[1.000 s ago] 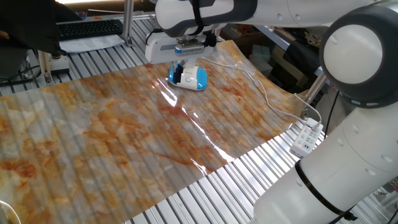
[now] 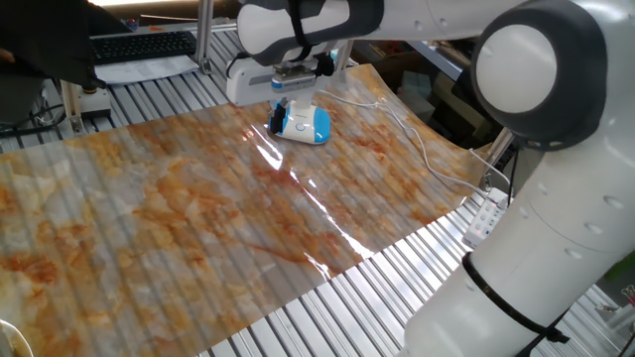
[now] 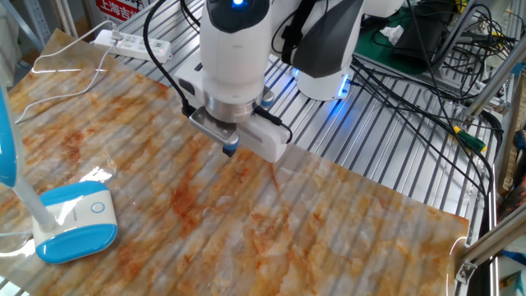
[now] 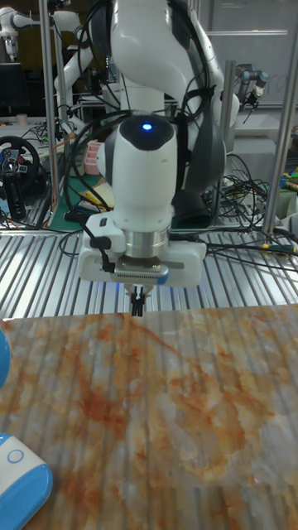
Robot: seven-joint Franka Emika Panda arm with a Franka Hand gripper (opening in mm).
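A blue and white desk lamp [image 3: 76, 222] stands on the marbled sheet [image 3: 329, 238], at the left of exterior view 2. In exterior view 3 only parts of the lamp's base [image 4: 19, 481] and blue head show at the left edge. My gripper [image 4: 138, 305] points down above the sheet near its robot-side edge, its dark fingers close together and nothing seen between them. Exterior view 1 has the gripper [image 2: 277, 120] overlapping the lamp, but exterior view 2 puts it well apart from the lamp, with the fingertips mostly hidden behind the hand.
A white power strip [image 2: 486, 218] lies on the slatted metal table [image 2: 357, 312], its white cord [image 2: 422, 149] running over the sheet towards the lamp. A keyboard [image 2: 144, 47] rests at the far side. Most of the sheet is bare.
Seen in exterior view 1, my gripper has shifted slightly left, and the arm's elbow has moved left and up. The lamp and the sheet have stayed in place.
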